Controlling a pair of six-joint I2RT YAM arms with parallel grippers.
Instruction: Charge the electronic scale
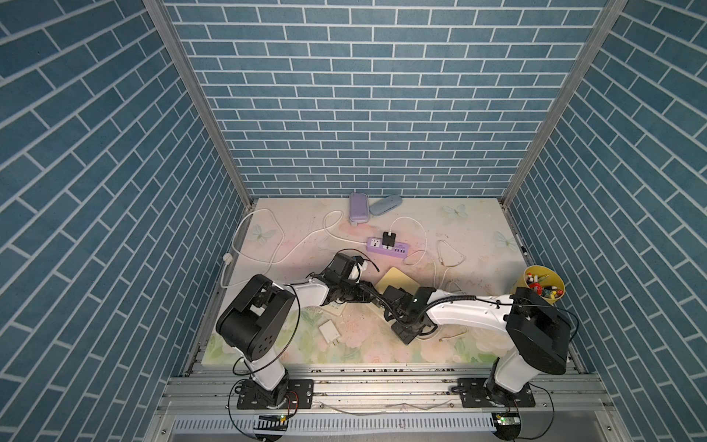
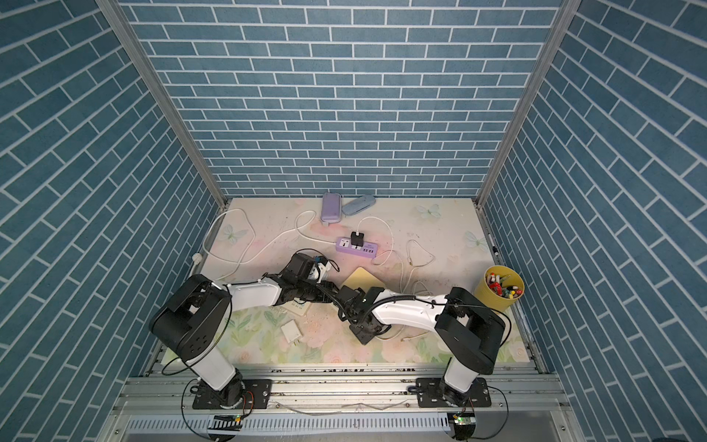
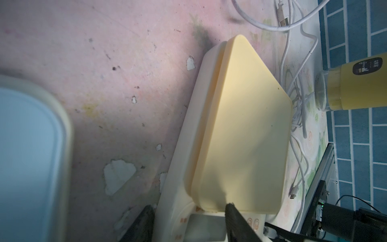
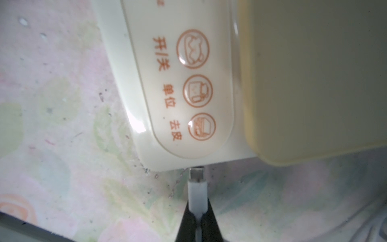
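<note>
The electronic scale (image 3: 241, 133) has a pale yellow platform on a white base. In the left wrist view its display (image 3: 204, 230) lies between the fingers of my part-open left gripper; whether they touch the base cannot be told. My right gripper is shut on the white cable plug (image 4: 197, 191). The plug's metal tip (image 4: 196, 173) meets the scale's side edge by the printed buttons (image 4: 201, 126); how far it is inserted, if at all, is hidden. From above, both grippers (image 1: 362, 292) (image 1: 397, 313) cover the scale's near part.
A purple power strip (image 1: 387, 246) with a black adapter (image 1: 389, 237) stands behind the scale. Loose white cables lie to the right. A light-blue rounded object (image 3: 28, 161) is left of the scale. A white charger (image 1: 329, 331) lies in front; a yellow bucket (image 1: 545, 283) stands far right.
</note>
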